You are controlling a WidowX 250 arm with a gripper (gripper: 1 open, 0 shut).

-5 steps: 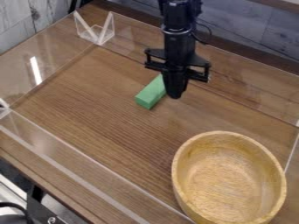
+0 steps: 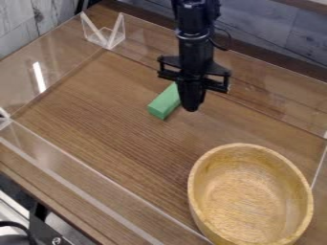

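Observation:
The black robot gripper (image 2: 189, 96) hangs at the upper middle of the table, its fingertips just to the right of a green block (image 2: 163, 103). It looks shut, with nothing visible between its fingers. The green block lies on the wooden surface, its far end partly hidden behind the gripper.
A large yellow bowl (image 2: 248, 230) sits at the lower right of the wooden table. Clear plastic pieces stand at the upper left and left edges. The middle and left of the table are otherwise clear.

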